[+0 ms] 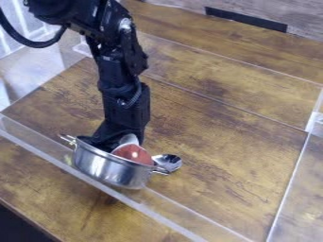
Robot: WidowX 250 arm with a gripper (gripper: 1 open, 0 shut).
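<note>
My black gripper (116, 140) reaches down into a steel pot (111, 171) near the lower left of the camera view. Inside the pot, at the fingers' right, sit a red round object (135, 155) and a whitish piece beside it. The fingertips are hidden by the pot and its contents, so whether the gripper is open or shut is unclear. A shiny metal object (168, 162), perhaps a spoon or lid part, lies at the pot's right.
The wooden table (233, 123) is bare across the middle and right. Clear strips or panels run along its left and right sides. A dark slot (245, 21) is at the back.
</note>
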